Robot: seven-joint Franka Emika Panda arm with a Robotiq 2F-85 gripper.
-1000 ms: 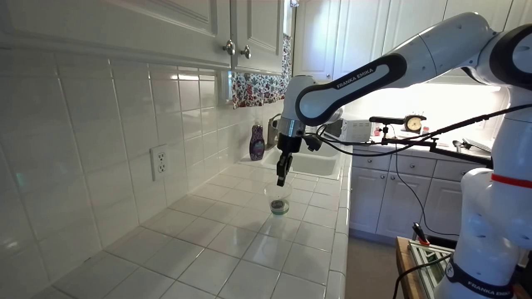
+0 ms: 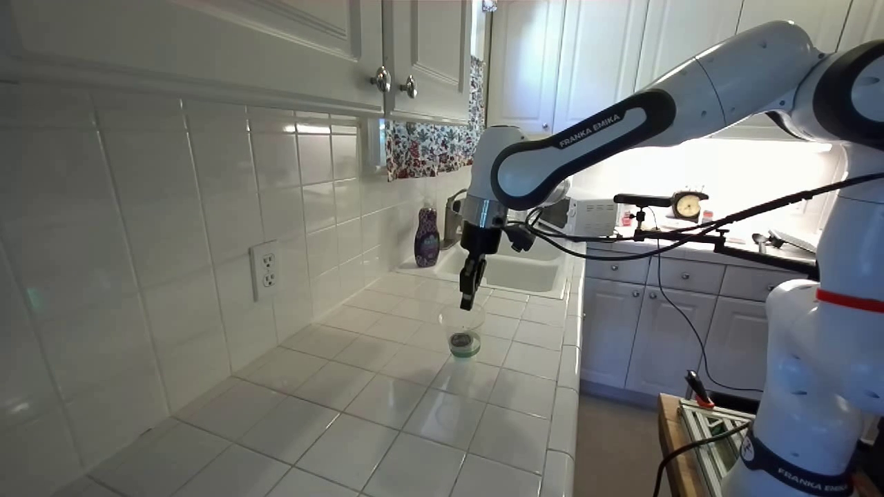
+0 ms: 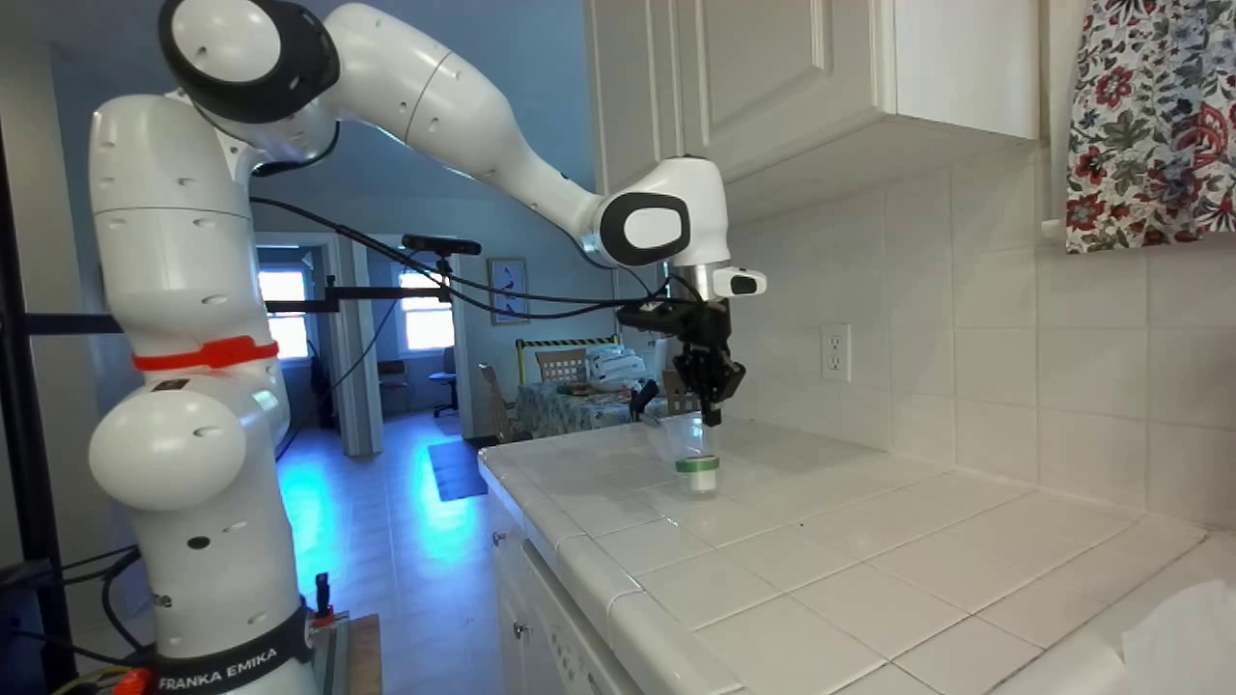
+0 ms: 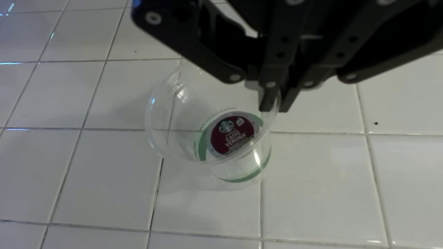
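Observation:
A clear plastic cup [image 4: 182, 137] holds a coffee pod [image 4: 232, 133] with a dark red label and green ring, lying in its bottom. My gripper is shut on the cup's rim, the thin wall pinched between its fingertips at the right side in the wrist view. Exterior view 1 has the gripper [image 2: 467, 305] pointing down at the top of the cup [image 2: 460, 322]. From exterior view 2, the cup [image 3: 684, 434] appears above the counter's far part, below the gripper [image 3: 710, 419]. Whether its base touches the tiles, I cannot tell.
White tiled counter [image 2: 348, 447] lies bare around the cup. Behind are a sink [image 2: 530, 273] and a purple bottle [image 2: 427, 237] by the wall. Cabinets [image 2: 290, 50] hang above the left side. The counter's edge [image 2: 565, 414] runs along the right.

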